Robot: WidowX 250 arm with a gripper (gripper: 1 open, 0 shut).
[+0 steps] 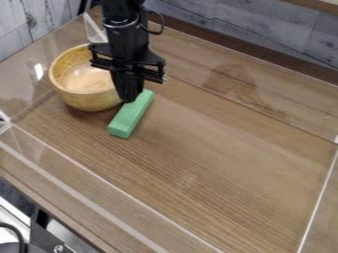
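My black gripper (128, 93) hangs at the right edge of a tan bowl (73, 89), shut, with nothing visible between its fingers. Its body hides part of the bowl. A green rectangular block (129, 117) lies flat on the wooden table (218, 158), just below and right of the gripper tip, beside the bowl.
The table is clear to the right and toward the front. Grey panels (30, 20) border it at the back left. A dark cable (14, 237) lies off the table at the bottom left.
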